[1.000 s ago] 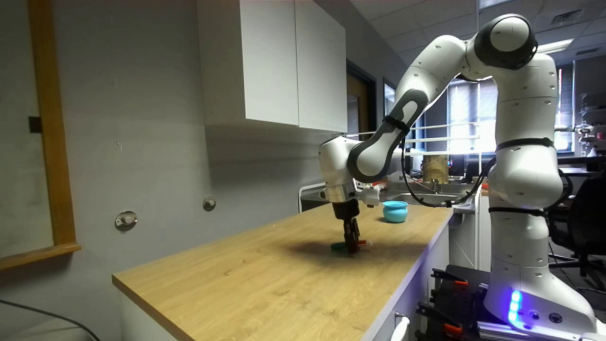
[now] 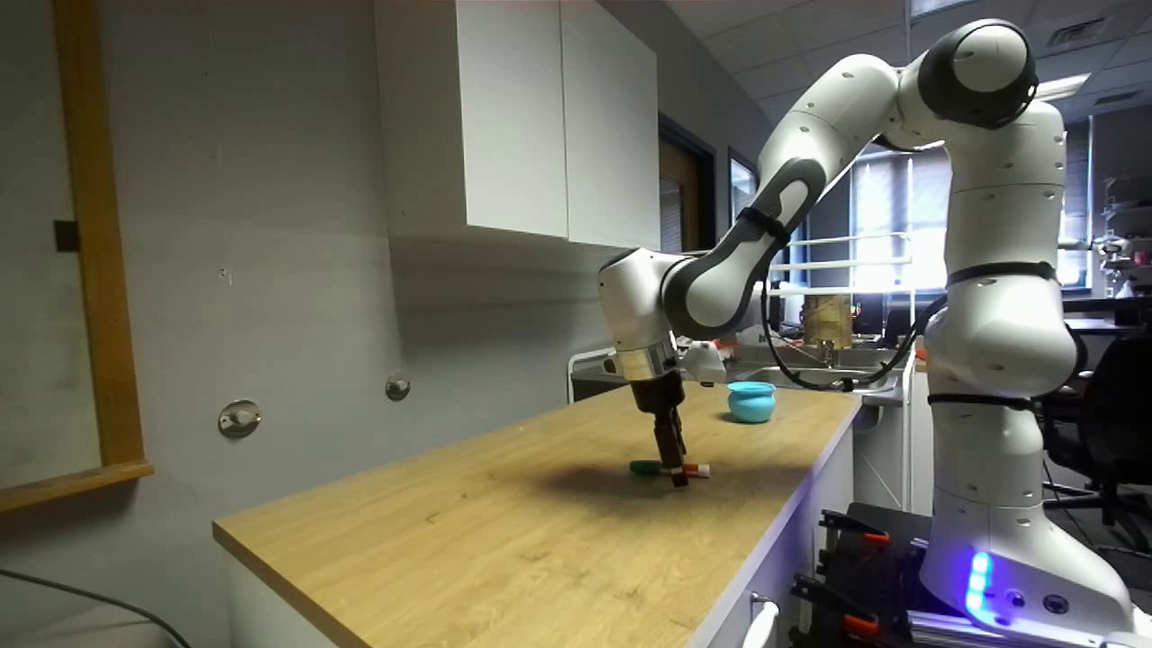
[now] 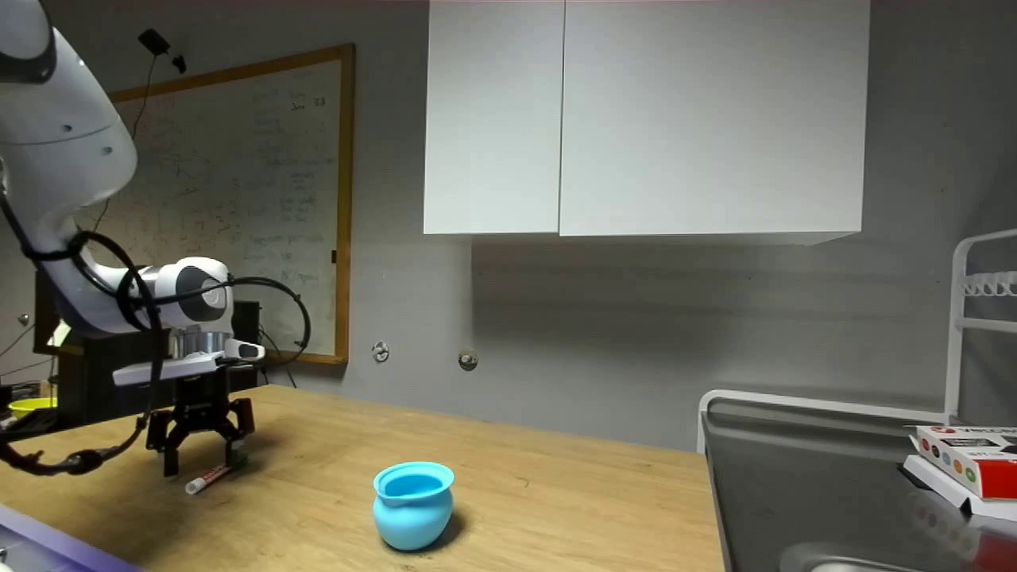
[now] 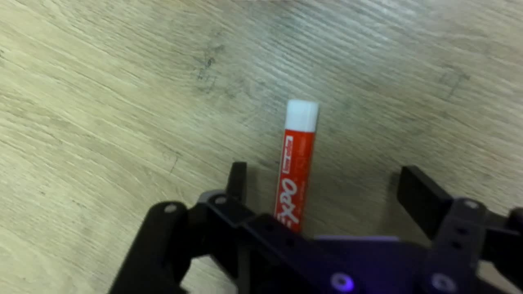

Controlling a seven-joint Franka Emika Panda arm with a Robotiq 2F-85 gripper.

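A red and white marker [image 4: 295,171] with a green end [image 2: 645,468] lies flat on the wooden counter [image 2: 475,540]. My gripper is open just above the counter, its fingers apart on either side of the marker. In the wrist view the marker sits nearer the left finger [image 4: 238,181], with a wide gap to the right finger [image 4: 421,196]. The marker's lower part is hidden behind the gripper's body there. In exterior view 2 its white end [image 3: 196,486] shows below the gripper [image 3: 202,462].
A turquoise pot [image 3: 412,505] stands upright on the counter, apart from the gripper. White cabinets [image 3: 658,114] hang on the wall above. A dark sink surface [image 3: 810,496] borders the counter. Much of the counter's front-left area [image 2: 378,540] is bare.
Compared with a second ago, the gripper's wrist has tilted and shifted slightly, and the fingertips stand a little farther right and lower in exterior view 1. The marker has turned slightly, its white end now lower in exterior view 1, and the pot appears unmoved.
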